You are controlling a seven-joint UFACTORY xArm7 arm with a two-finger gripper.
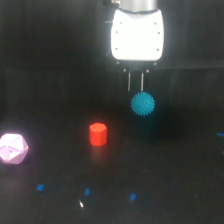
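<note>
A teal ball-like thing with a ridged edge sits on the dark surface, right of centre. Just above it in the picture is my gripper, its two thin fingers apart with dark surface showing between them. The right fingertip appears very close to the top edge of the teal thing; whether they touch cannot be told. Nothing shows between the fingers. Lower and to the left stands a red block. A pink faceted ball lies at the far left.
Several small blue marks, such as a blue square, and a small pale speck dot the near part of the dark surface. Between the red block and the pink ball the surface is clear, as is the lower right.
</note>
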